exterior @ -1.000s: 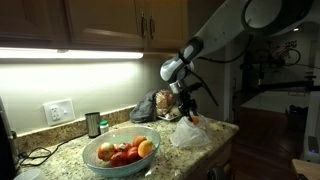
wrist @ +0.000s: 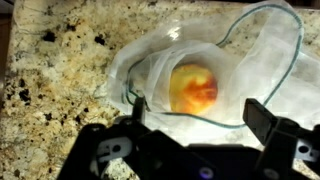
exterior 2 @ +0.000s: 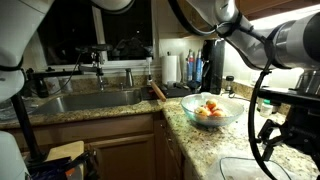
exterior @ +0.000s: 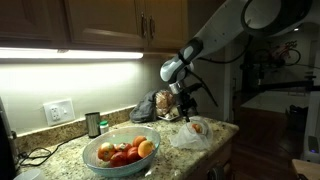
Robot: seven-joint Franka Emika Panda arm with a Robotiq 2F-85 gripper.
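Observation:
A red and yellow round fruit, perhaps a peach, lies in the opening of a translucent white bag with a green cord round its mouth. My gripper is open above them, its two fingers apart with nothing held between them. In exterior view 1, the fruit shows as an orange patch, with the crumpled bag around and beside it near the counter's right end. The bag also shows flat and pale at the bottom of exterior view 2, where the fruit cannot be made out.
A large pale bowl full of red and orange fruit stands farther along the speckled counter. Behind it are a dark canister and the wall. Bagged goods sit at the back, near the arm. A sink lies farther off.
A second ago the orange fruit showed slightly higher, close under my gripper; it now sits lower, by the bag. The bag's outline has shifted, while the bowl has stayed put.

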